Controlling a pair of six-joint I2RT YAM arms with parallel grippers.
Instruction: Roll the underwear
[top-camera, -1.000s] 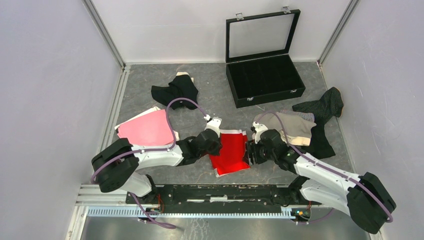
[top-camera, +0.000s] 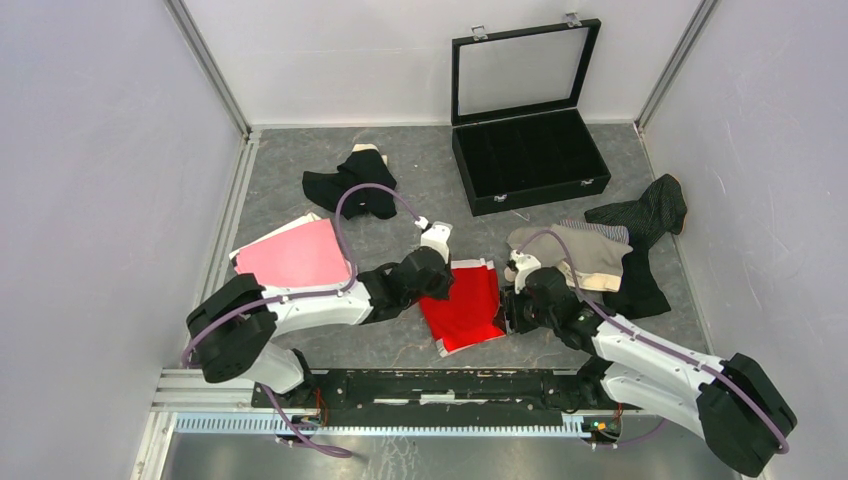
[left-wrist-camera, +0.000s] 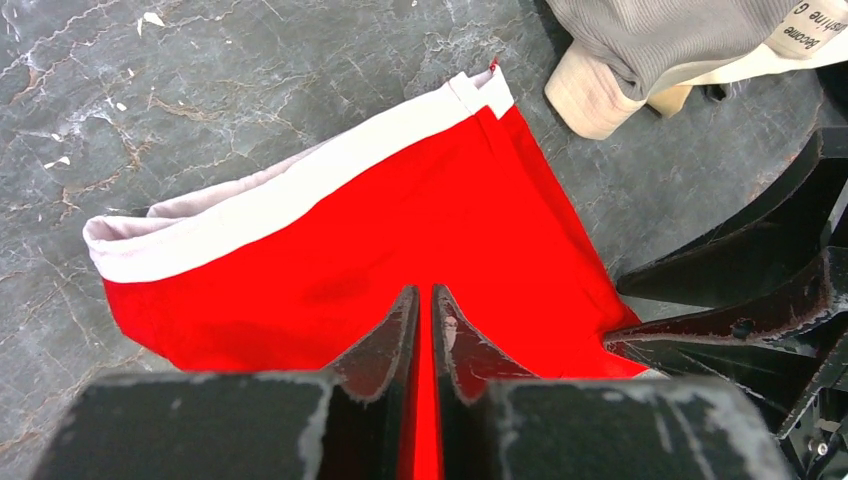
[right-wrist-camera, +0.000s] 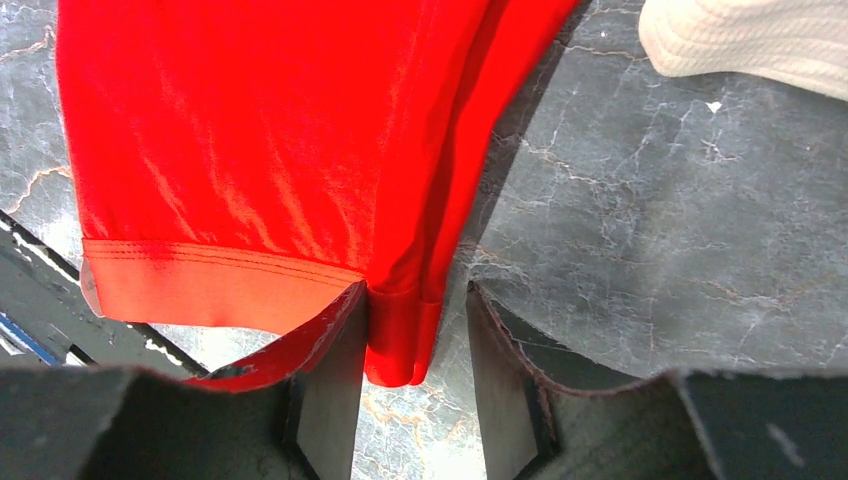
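Observation:
The red underwear (top-camera: 468, 306) lies folded on the grey floor between my two arms. Its white waistband (left-wrist-camera: 290, 200) runs along the far edge in the left wrist view. Over the red cloth is my left gripper, its fingertips parted by only a narrow gap; red shows through it and no cloth is visibly pinched. My right gripper stands open at the right near corner. The folded side edge (right-wrist-camera: 400, 335) of the cloth shows between its fingers, next to the left one.
Behind stands an open, empty black box (top-camera: 530, 155). Grey and cream clothes (top-camera: 575, 250) lie right of the underwear, with dark clothes (top-camera: 640, 250) beyond. A pink folded cloth (top-camera: 295, 255) and a black garment (top-camera: 355, 182) are on the left.
My left gripper has moved right and slightly away from the front, further over the cloth. My right gripper and the cloth's near right corner have shifted slightly right.

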